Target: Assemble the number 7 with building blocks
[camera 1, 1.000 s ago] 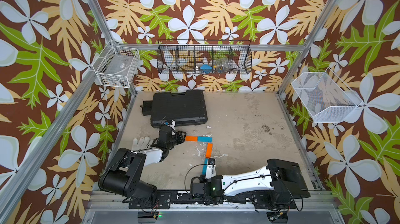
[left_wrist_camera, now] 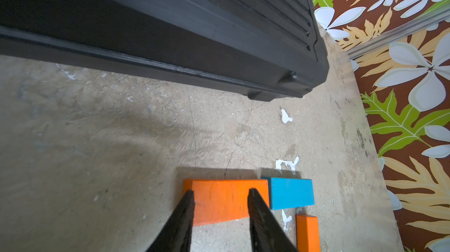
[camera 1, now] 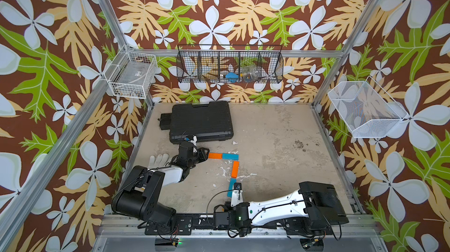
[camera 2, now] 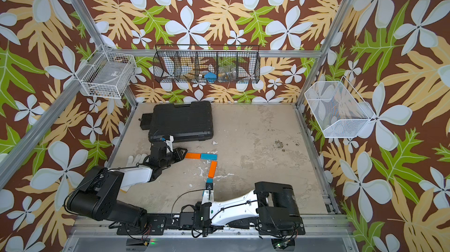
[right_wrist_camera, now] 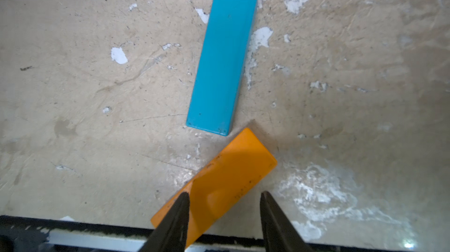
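Observation:
Orange (camera 1: 214, 156) and blue (camera 1: 229, 156) blocks form a horizontal row, with an orange block (camera 1: 234, 169) and a blue block (right_wrist_camera: 220, 60) running downward from the right end. A loose orange block (right_wrist_camera: 220, 177) lies diagonally below that blue one. My left gripper is open at the row's left end, its fingertips before the orange block. My right gripper is open above the diagonal block, nothing visibly held.
A black case (camera 1: 200, 120) lies behind the row, and a white glove (camera 1: 158, 160) at the left. Wire baskets hang on the frame. The floor's right half is mostly clear.
The right arm and its wrist have shifted slightly downward and left in the top left view. The left arm and the visible blocks look unchanged.

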